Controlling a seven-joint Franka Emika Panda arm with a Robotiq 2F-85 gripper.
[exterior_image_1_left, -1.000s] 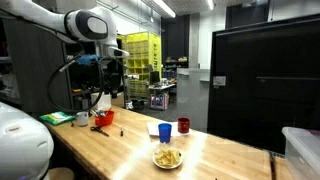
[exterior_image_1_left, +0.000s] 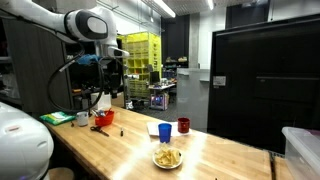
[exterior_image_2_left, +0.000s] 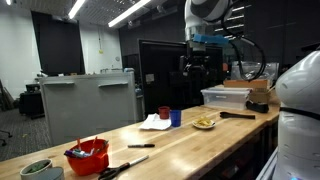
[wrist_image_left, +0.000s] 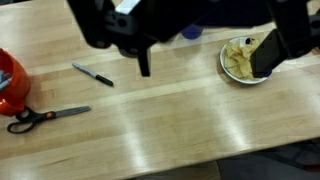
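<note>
High above the wooden table hangs my gripper, its two dark fingers wide apart with nothing between them in the wrist view. Under its right finger is a white plate (wrist_image_left: 232, 70) of yellow, chip-like pieces, partly hidden by that finger. Near the table's middle stand a blue cup (exterior_image_1_left: 164, 131) and a red mug (exterior_image_1_left: 183, 125), with a white cloth (exterior_image_2_left: 156, 122) beside them. A red container (exterior_image_2_left: 87, 157) holding several small items sits at the other end, close to black scissors (wrist_image_left: 35, 119). A dark-handled, slim tool (wrist_image_left: 92, 74) lies alone.
A grey mug (exterior_image_1_left: 83, 118) and a green flat item (exterior_image_1_left: 57, 117) are at the table's far left. Opposite, a clear bin (exterior_image_2_left: 227, 97) stands near a long dark object (exterior_image_2_left: 237, 115). Bare wood separates the scissors from the plate.
</note>
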